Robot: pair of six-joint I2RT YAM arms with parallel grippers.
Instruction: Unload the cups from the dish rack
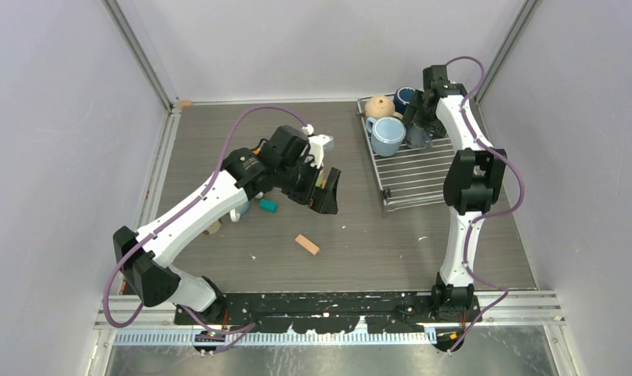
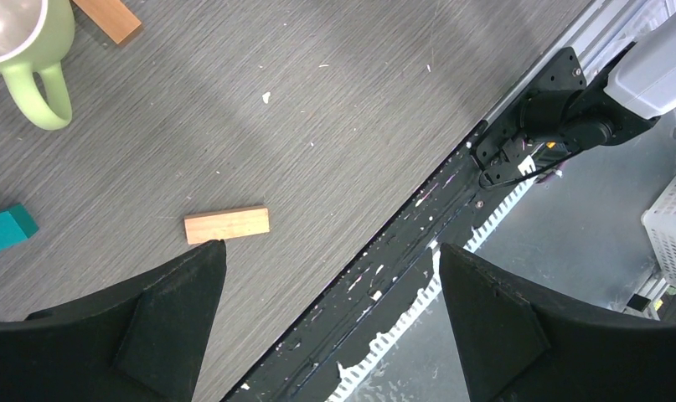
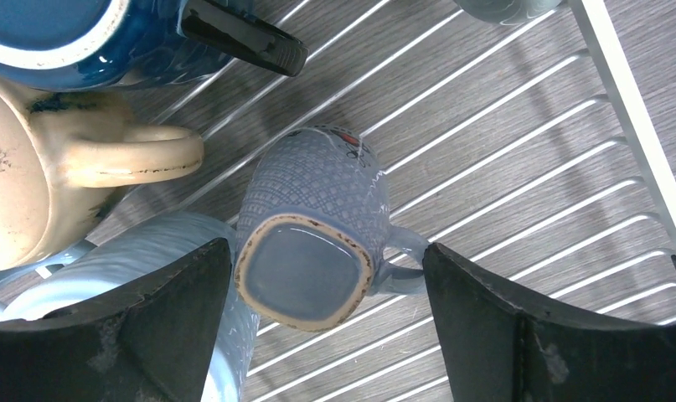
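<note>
My right gripper is part open over a grey-blue patterned mug (image 3: 313, 193) lying in the dish rack (image 1: 410, 176), its base and handle between the fingertips; whether they touch is unclear. Beside it lie a cream mug (image 3: 24, 176), a dark blue mug (image 3: 100, 33) and a light blue mug (image 3: 150, 268). Another grey cup (image 3: 506, 7) shows at the frame's edge. My left gripper (image 1: 325, 193) stands open over the table, with nothing held; in its wrist view a pale green mug (image 2: 45, 38) stands at upper left.
Wooden blocks (image 1: 307, 244) and a teal block (image 1: 268, 205) lie on the table, with further items partly hidden under the left arm. The table in front of the rack is mostly clear. White walls bound the back and sides.
</note>
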